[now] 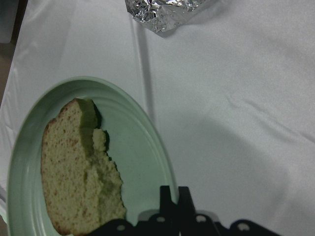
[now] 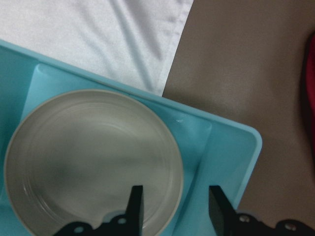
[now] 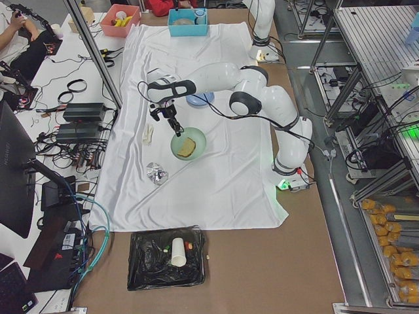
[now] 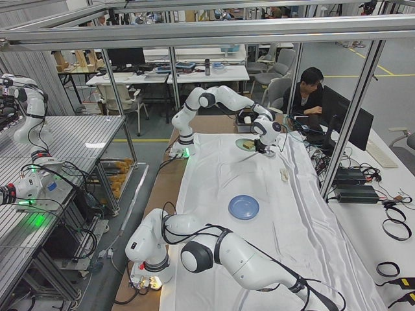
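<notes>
A green plate (image 3: 200,143) with a torn slice of bread (image 3: 186,148) is held up above the white cloth. My left gripper is shut on the plate's right rim, as seen in the left wrist view. A crumpled foil piece (image 3: 157,173) lies beside the plate. In the right wrist view my right gripper is open above a light blue bin (image 2: 231,142), in which a grey plate (image 2: 93,147) lies flat, apart from the fingers.
A blue plate (image 4: 244,207) and a pale item (image 3: 147,134) lie on the cloth. A red bin (image 3: 121,21) stands at the far left corner, a black tray (image 3: 150,275) at the near edge. The cloth's near part is clear.
</notes>
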